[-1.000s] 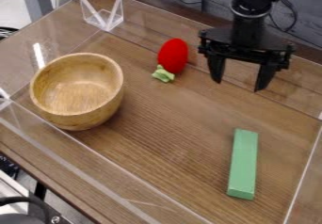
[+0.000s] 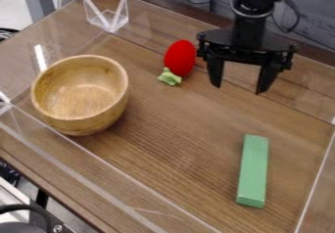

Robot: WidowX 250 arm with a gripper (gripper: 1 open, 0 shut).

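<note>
My black gripper (image 2: 236,63) hangs over the back right of the wooden table, its two fingers spread wide and open, with nothing visible between them. Just left of it sits a red rounded object (image 2: 179,57), with a small light-green piece (image 2: 170,76) at its lower left. A wide tan bowl (image 2: 78,92) occupies the left side. At the front right lies a long flat green block (image 2: 253,169).
A clear plastic holder (image 2: 108,12) stands at the back left. Dark cables run behind the arm. The middle and front centre of the table (image 2: 157,168) are bare.
My gripper has shifted slightly to the left, toward the red object. The objects on the table have not moved.
</note>
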